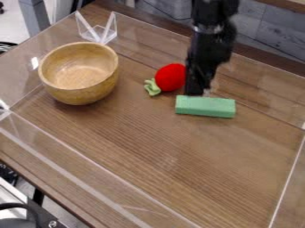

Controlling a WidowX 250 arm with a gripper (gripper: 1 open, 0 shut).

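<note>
My black gripper [201, 75] hangs at the top centre-right, just right of and above a red round object [169, 77] with a green piece [152, 87] at its lower left. A light green block [205, 107] lies on the wooden table below the gripper, apart from it. Whether the fingers are open or shut is hard to tell.
A wooden bowl [78, 73] stands at the left. A clear plastic item [100, 27] sits at the upper left. The front and right of the table [179, 178] are clear. A dark cable shows at the lower left edge.
</note>
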